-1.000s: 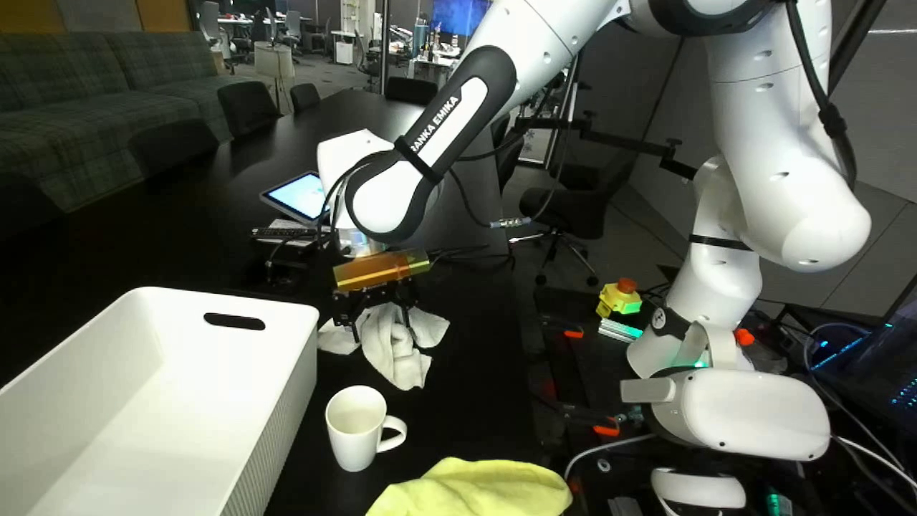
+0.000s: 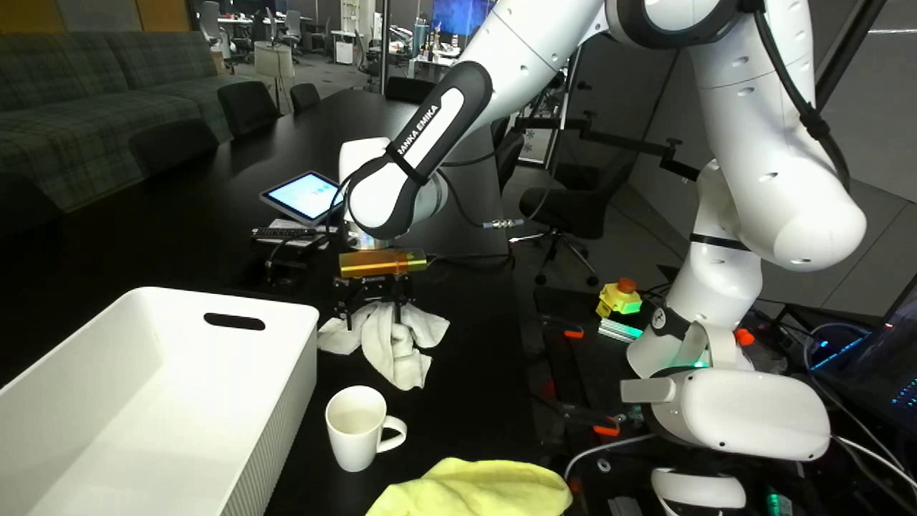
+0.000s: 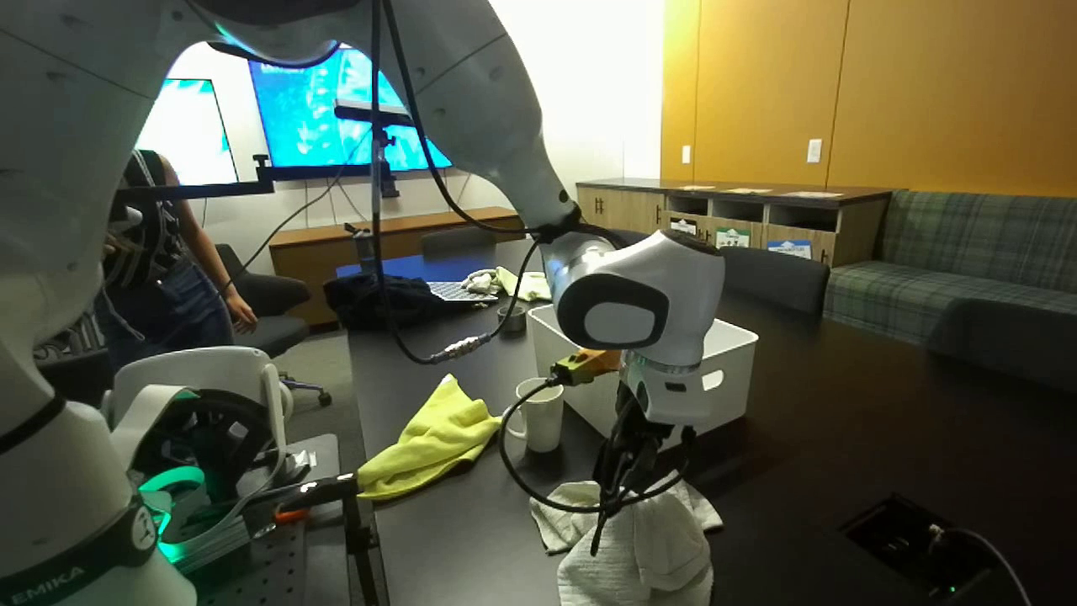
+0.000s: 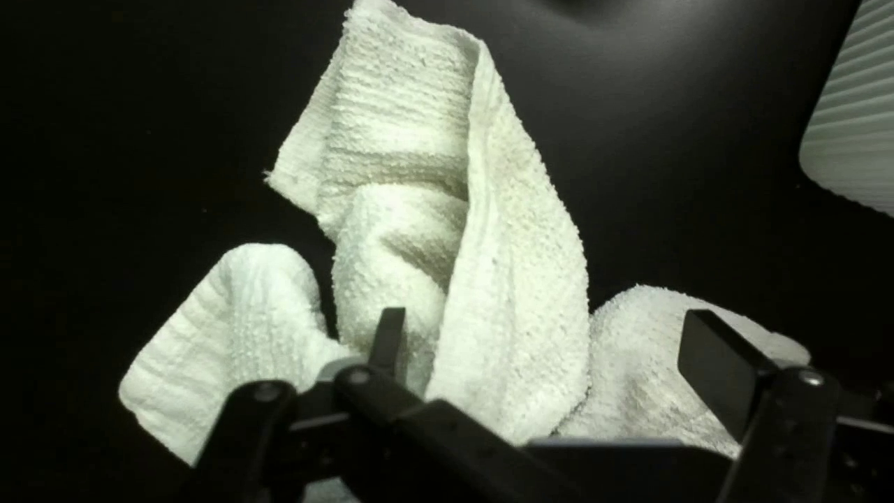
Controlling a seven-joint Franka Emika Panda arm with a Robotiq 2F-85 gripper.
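A crumpled white towel [image 2: 392,344] lies on the black table beyond the mug. In the wrist view the same towel [image 4: 519,276] fills the middle, with a raised fold running away from me and a lobe on either side. Just over it is my gripper [image 2: 373,319], pointing down with its fingers spread. The wrist view shows one finger [image 4: 387,339] in front of the central fold and the other finger [image 4: 721,369] over the right lobe. My fingers are open; whether the fingertips touch the cloth, I cannot tell.
An empty white bin [image 2: 232,378] stands close to the towel. Near it are a white mug [image 2: 354,430] and a yellow cloth [image 2: 477,490]. Behind my gripper lie a tablet [image 2: 305,196] and a dark remote [image 2: 284,233]. Bare table surrounds much of the towel.
My gripper has levelled out from a tilt and shifted slightly over the towel. The towel, mug, bin and yellow cloth look unmoved.
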